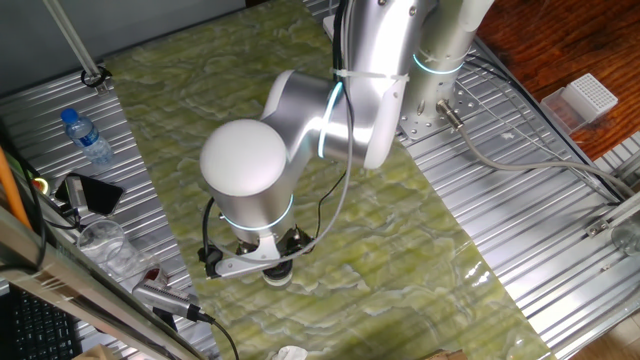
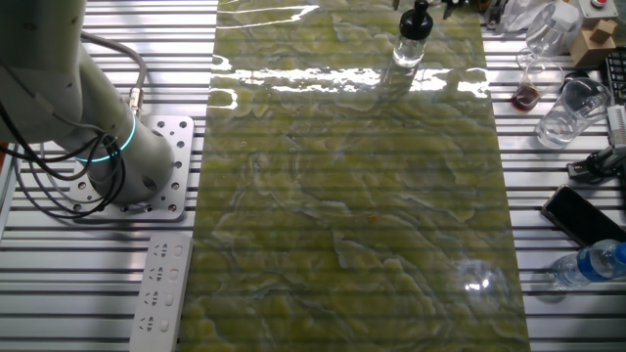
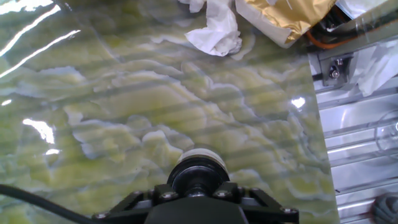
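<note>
A clear bottle with a black dropper top (image 2: pixel 413 37) is upright over the green marbled sheet, near the top edge of exterior view 2. From above, in the wrist view, its black cap (image 3: pixel 198 173) lies straight in front of my gripper, with a pale rim beyond it. The black fingers (image 3: pixel 166 194) come in on both sides of the bottle's top. Whether they touch it or leave a gap is hidden. In exterior view 1 the gripper (image 1: pixel 278 258) is over the sheet, and the bottle's pale lower part (image 1: pixel 278 277) shows beneath it.
Crumpled tissue (image 3: pixel 217 34) and a gold packet (image 3: pixel 286 15) lie on the sheet. Beside it are a water bottle (image 1: pixel 88 138), a dark phone (image 2: pixel 584 217), a clear cup (image 2: pixel 572 112) and a small flask of dark liquid (image 2: pixel 526 96). The sheet's middle (image 2: pixel 352 215) is clear.
</note>
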